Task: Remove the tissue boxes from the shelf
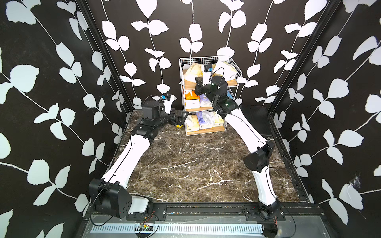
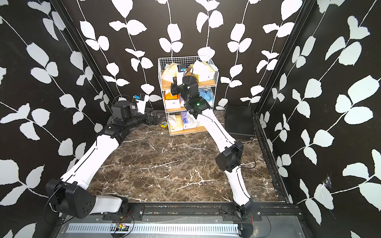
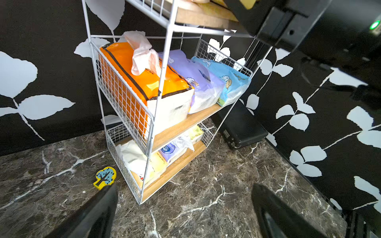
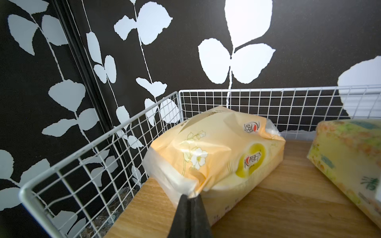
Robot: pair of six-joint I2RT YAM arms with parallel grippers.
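On the top board of the white wire shelf (image 4: pixel 103 138) lies a cream-yellow tissue pack (image 4: pixel 222 146), with a yellow flowered pack (image 4: pixel 349 158) to its right. My right gripper is shut, its tips at the cream pack's near lower corner; whether any thin film is pinched cannot be seen. The middle board holds an orange tissue pack (image 3: pixel 127 71), a purple one (image 3: pixel 194 79) and a blue one (image 3: pixel 226 77). More packs (image 3: pixel 158 160) fill the bottom board. My left gripper stands open and empty, left of the shelf's lower part.
A small yellow tree-shaped piece (image 3: pixel 105 177) lies on the marble table by the shelf's left foot. To the shelf's right is a flat black case (image 2: pixel 239 121). The table (image 1: pixel 190 166) in front is clear. Wire sides edge the shelf boards.
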